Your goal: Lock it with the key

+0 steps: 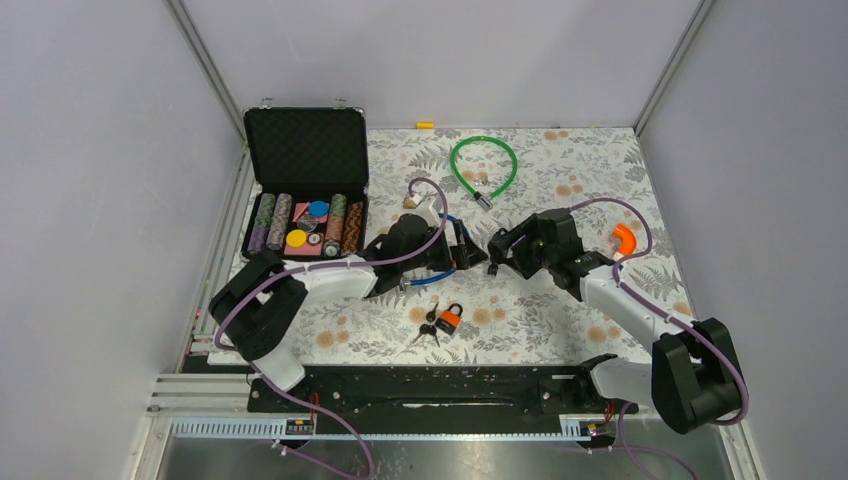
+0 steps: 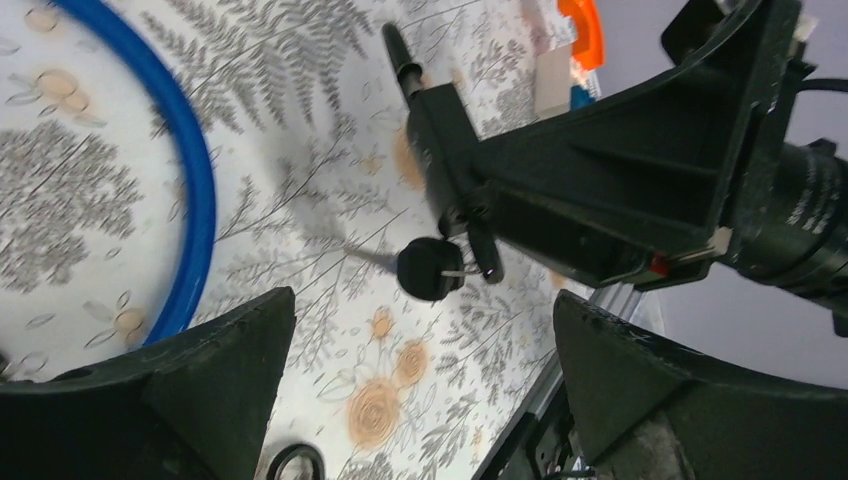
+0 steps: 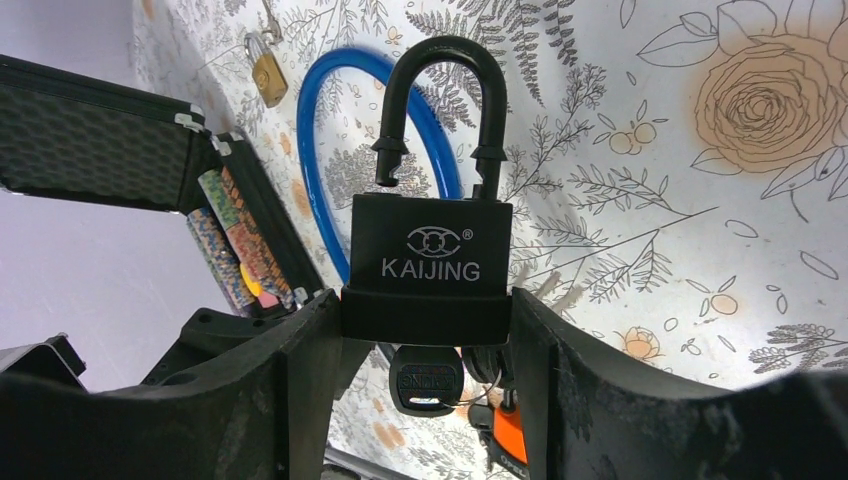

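A black padlock [image 3: 430,245] marked KAIJING is gripped in my right gripper, its shackle raised with one leg out of the body. A black-headed key sits in the padlock's bottom; in the left wrist view spare keys hang from it by a ring. My left gripper is open, its fingers spread on either side of the view and nothing between them. From above, the left gripper [image 1: 470,243] faces the right gripper [image 1: 505,252] with a small gap.
A blue cable lock [image 2: 195,190] lies under the left gripper. An orange padlock [image 1: 449,319] and loose keys [image 1: 428,329] lie towards the front, a small brass padlock [image 3: 268,75] behind. The chip case [image 1: 306,155] stands open at left; the green cable [image 1: 513,165] lies behind.
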